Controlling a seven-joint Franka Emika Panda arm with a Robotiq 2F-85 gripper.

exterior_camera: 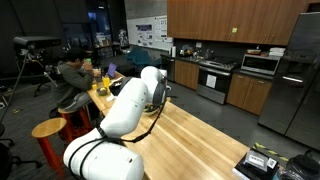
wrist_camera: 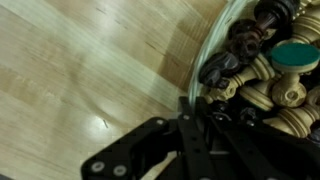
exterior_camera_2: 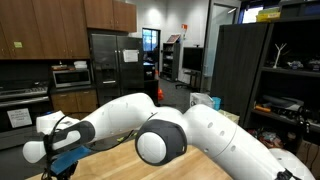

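Observation:
In the wrist view, a container with a pale rim (wrist_camera: 208,48) stands on the wooden table, filled with chess pieces (wrist_camera: 262,70) in dark and light wood. One piece shows a green felt base (wrist_camera: 296,54). My gripper is at the container's near side, its narrow dark fingers closed where the pale rim runs down between them. The lower part of the container is hidden behind the gripper body. From outside, the gripper (exterior_camera: 160,92) appears small at the far end of the table, and its grip cannot be made out there.
Bare wooden table (exterior_camera: 185,135) lies to the right of the arm. A black device (exterior_camera: 258,163) rests at the near right edge. Red stools (exterior_camera: 48,128) stand left of the table, and a person (exterior_camera: 75,75) is close to its far left side.

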